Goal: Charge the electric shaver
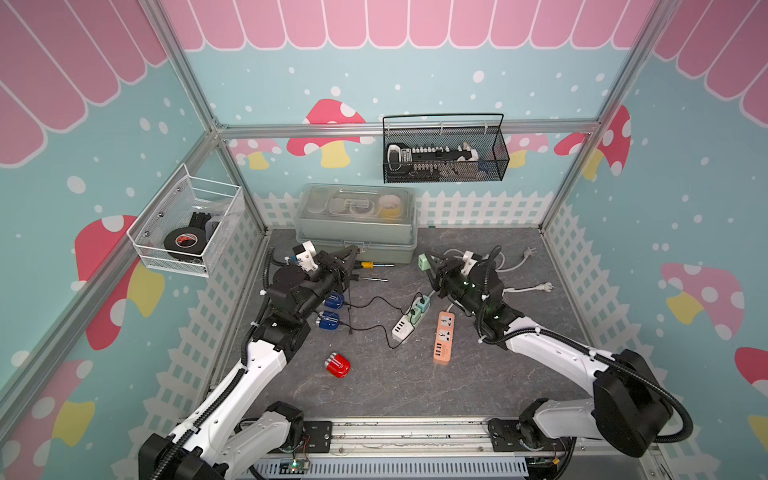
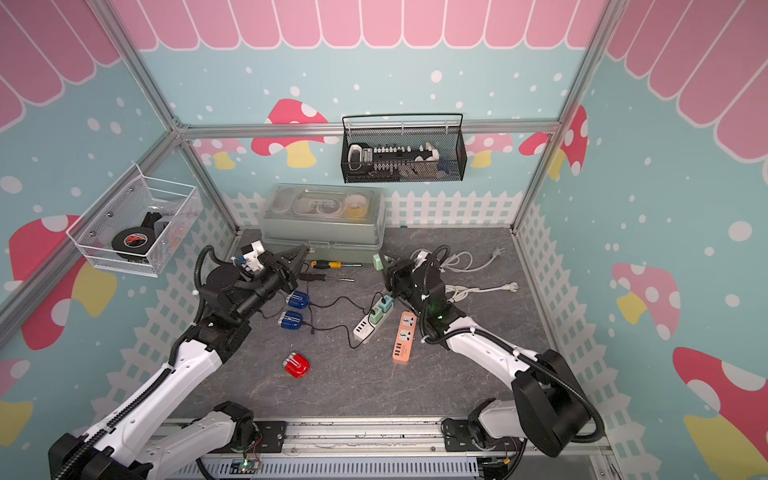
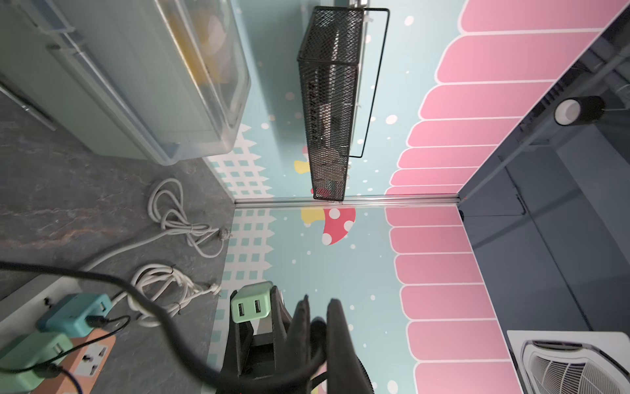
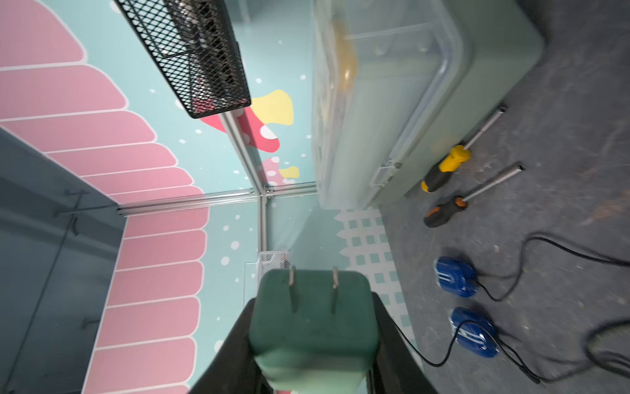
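Note:
My right gripper (image 1: pixel 432 265) is raised over the middle, shut on a green charger with two prongs; its two USB ports show in the left wrist view. My left gripper, at the left and raised, is shut on a black cable. Two blue shavers (image 2: pixel 298 299) (image 2: pixel 291 320) lie left of the white power strip (image 2: pixel 361 331), which holds a teal charger (image 3: pixel 75 313) and a green charger (image 3: pixel 29 361) with cables plugged in. A red object (image 2: pixel 296 365), perhaps another shaver, lies at the front left.
An orange power strip (image 2: pixel 404 340) lies right of the white one. Two screwdrivers (image 4: pixel 446 167) lie before the grey toolbox (image 2: pixel 320 232). Coiled white cords lie at the back right. The front of the table (image 1: pixel 392 392) is fairly clear.

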